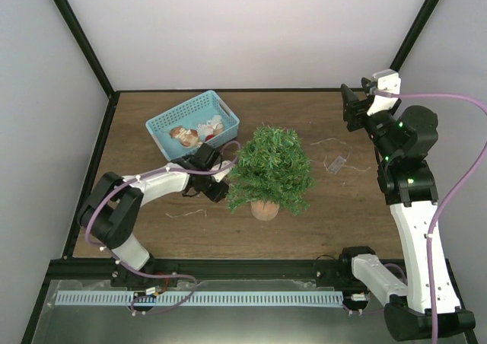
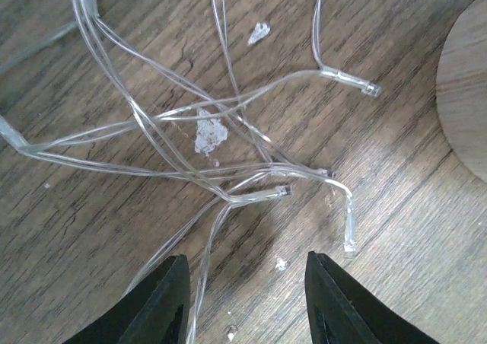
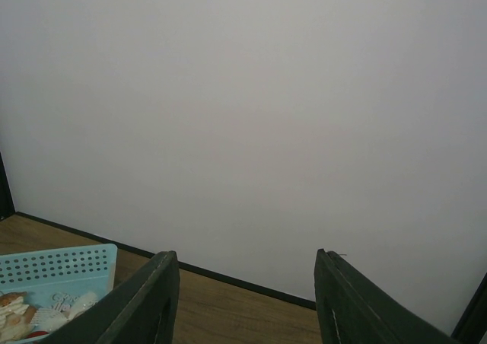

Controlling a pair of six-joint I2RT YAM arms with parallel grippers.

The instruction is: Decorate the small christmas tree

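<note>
The small green tree stands in a wooden pot at the table's centre. My left gripper is low beside it, open over clear wire light strands with small LED tips on the wood; part of the tree's round wooden pot shows at the right of the left wrist view. My right gripper is raised at the back right, open, with nothing between its fingers, facing the back wall.
A light-blue basket with several ornaments sits at the back left. More wire and a small clear box lie right of the tree. The front table is mostly clear.
</note>
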